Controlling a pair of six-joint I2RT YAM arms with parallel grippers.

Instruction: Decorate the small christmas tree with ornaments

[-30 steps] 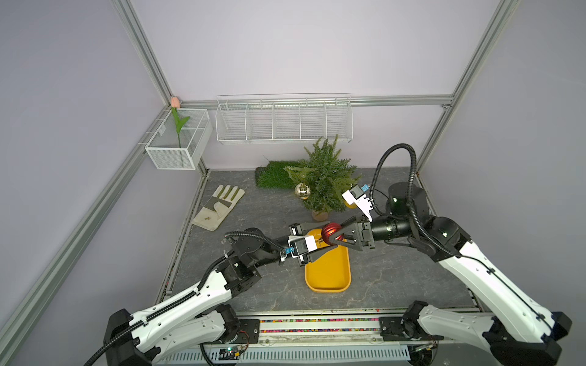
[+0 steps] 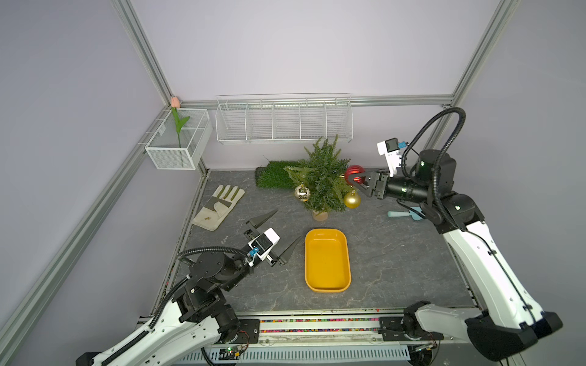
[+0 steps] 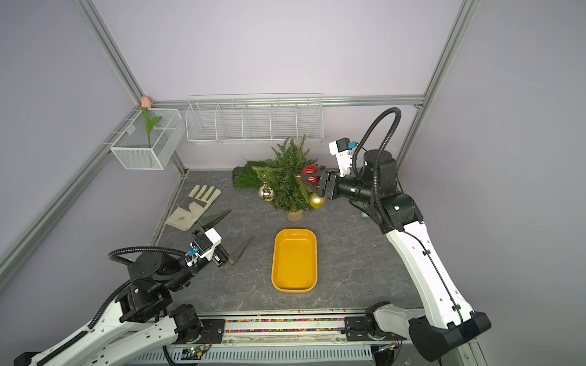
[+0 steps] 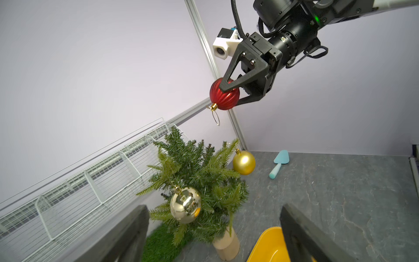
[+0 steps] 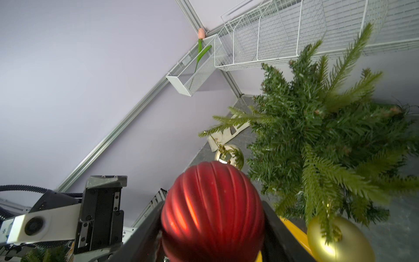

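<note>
The small christmas tree (image 2: 326, 174) stands at the back middle of the table. A silver-gold ball (image 4: 186, 205) hangs on its left side and a matte gold ball (image 4: 244, 162) on its right. My right gripper (image 2: 360, 181) is shut on a red ribbed ornament (image 5: 212, 211). In the left wrist view that red ornament (image 4: 224, 93) is up in the air, to the right of and above the treetop, its gold cap and wire loop (image 4: 215, 114) hanging free. My left gripper (image 2: 285, 225) is spread open over the table left of the tray, holding nothing.
An empty yellow tray (image 2: 327, 286) lies in front of the tree. A glove (image 2: 218, 208) rests at left and a turquoise trowel (image 4: 279, 162) at right. Green turf (image 2: 276, 175) sits behind the tree, below wire baskets (image 2: 283, 122).
From above the tray, my right gripper has carried the red ornament back and upward to the tree's right side. My left gripper has pulled away to the left.
</note>
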